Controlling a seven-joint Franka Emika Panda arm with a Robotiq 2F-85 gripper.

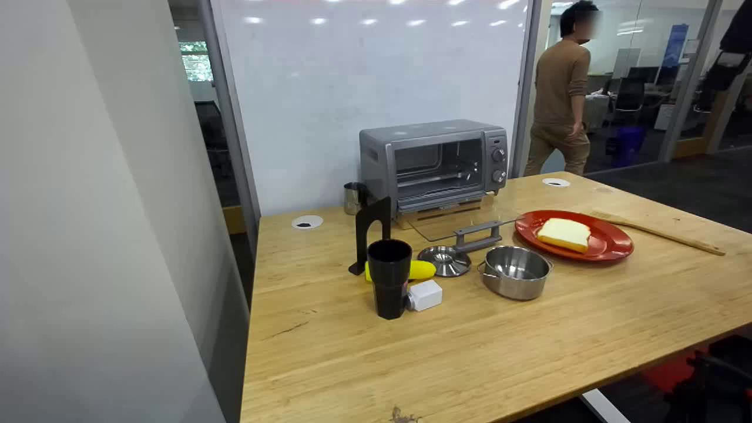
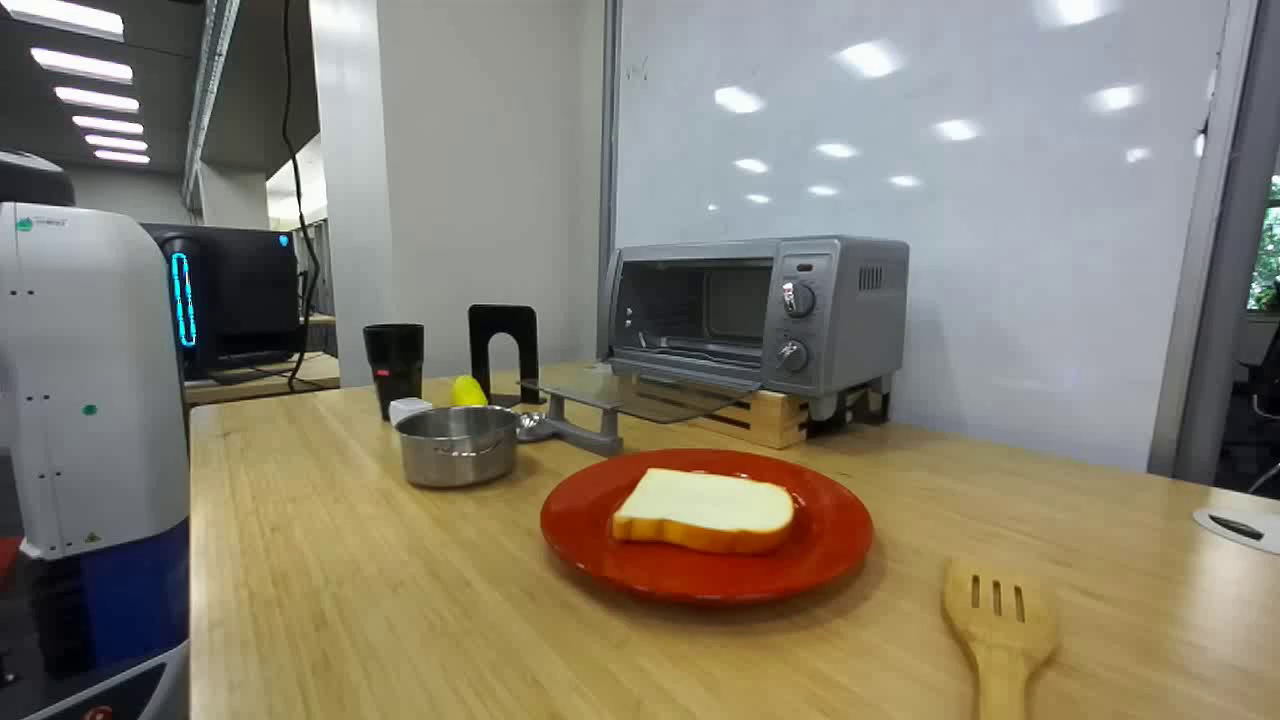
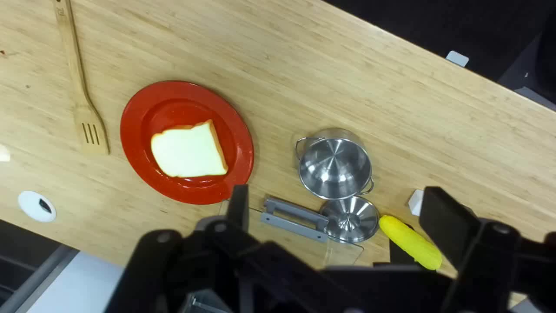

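Note:
In the wrist view my gripper stands open, its dark fingers point(image 3: 238, 208) wide apart with nothing held between them. It hangs above the table; exterior view 1 shows part of it at the top right edge. A slice of bread point(image 1: 564, 234) lies on a red plate point(image 2: 588, 564). The toaster oven point(image 1: 433, 165) has its glass door lowered, with the grey door handle point(image 3: 294, 218) near the plate. A steel pot point(image 3: 336, 164) sits empty and uncovered. Beside it rests a steel lid point(image 1: 445, 260). Something yellow and elongated point(image 3: 412, 241) lies past the lid, partly hidden in both exterior views.
A black cup point(image 1: 389, 278) stands by a small white bottle point(image 1: 426, 295) and a black bookend point(image 2: 504, 348). A steel pitcher point(image 1: 352, 198) is beside the oven. The wooden spatula point(image 3: 83, 104) lies beyond the plate. Bare table stretches along the front.

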